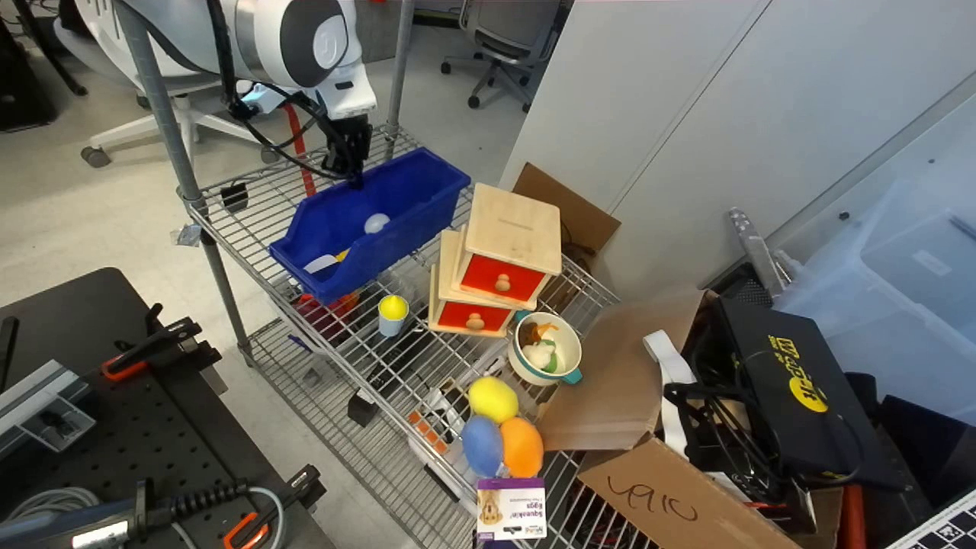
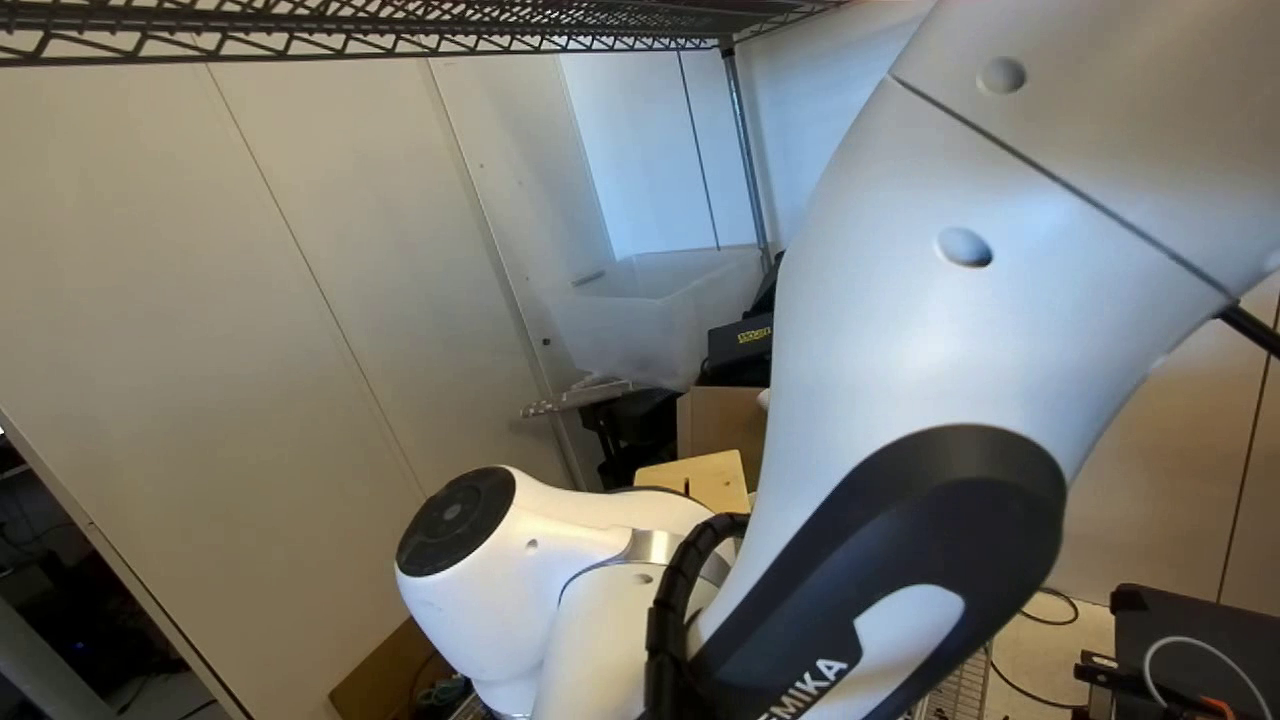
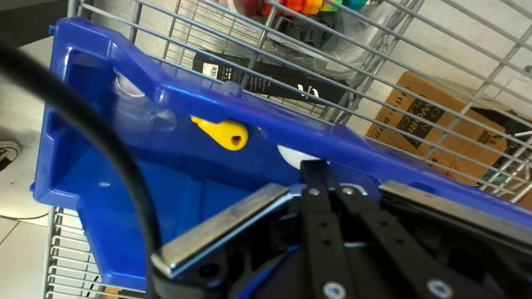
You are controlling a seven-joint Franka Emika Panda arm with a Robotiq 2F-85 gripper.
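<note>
My gripper hangs over the blue bin [image 1: 422, 187], fingers together, and nothing shows between them. Inside the bin, in exterior view 1, a white ball [image 1: 376, 223] lies near the middle and a white piece [image 1: 320, 264] near the lower left end, beside a bit of yellow. From the wrist, a yellow object with a hole [image 3: 230, 134] shows near one long wall. Close by the fingertips is a white rounded thing [image 3: 293, 156], partly covered by the bin's rim and the fingers. Only the arm's upper links [image 2: 948, 312] show in exterior view 2; the gripper is hidden there.
Wooden boxes with red fronts [image 1: 508, 242] stand right of the bin on the wire shelf. Nearer are a small cup [image 1: 393, 316], a bowl of toys [image 1: 560, 370] and coloured eggs [image 1: 494, 399]. A shelf post [image 1: 155, 91] stands left of the arm.
</note>
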